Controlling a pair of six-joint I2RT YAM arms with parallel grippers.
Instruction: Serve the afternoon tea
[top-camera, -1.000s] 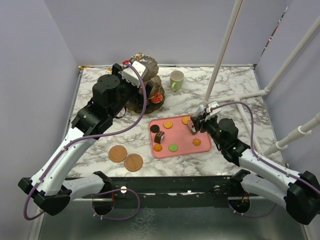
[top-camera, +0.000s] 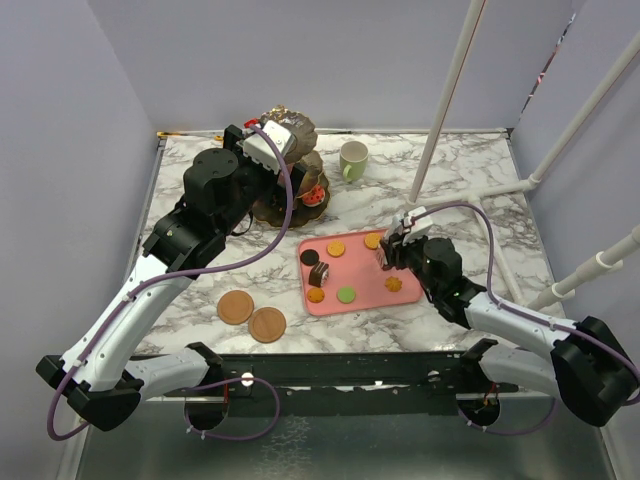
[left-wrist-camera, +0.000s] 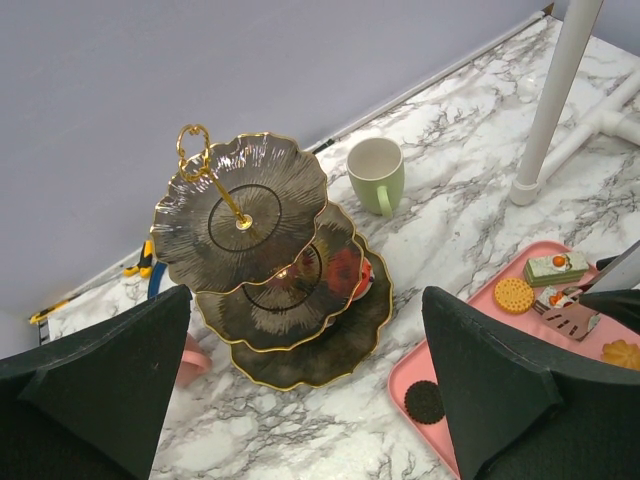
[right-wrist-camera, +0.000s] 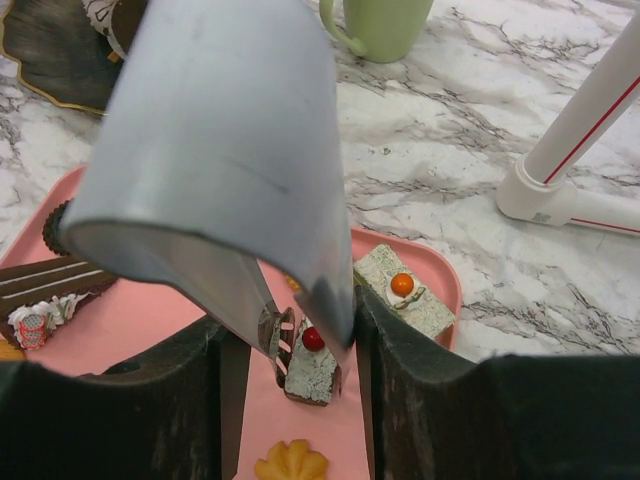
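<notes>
My right gripper is shut on a pair of white-and-metal tongs (right-wrist-camera: 215, 130), held over the pink tray (top-camera: 350, 262). In the right wrist view, the claw ends of the tongs reach a small cake with a red berry (right-wrist-camera: 310, 382). Whether they grip it cannot be told. A second cake with an orange berry (right-wrist-camera: 405, 290) lies beside it in the tray corner. My left gripper stands wide open before the tiered glass stand (left-wrist-camera: 240, 235) with its gold rims, nothing seen held in it. Something red (left-wrist-camera: 362, 275) rests on a lower tier.
A green mug (left-wrist-camera: 376, 175) stands right of the stand. Biscuits and a dark roll (top-camera: 318, 274) share the tray. White pipes (top-camera: 445, 110) rise behind the tray on the right. Two brown coasters (top-camera: 235, 307) lie at front left; marble around them is clear.
The right arm has shifted slightly to the left and toward the front, tongs along with it. My left arm and the stand have stayed put.
</notes>
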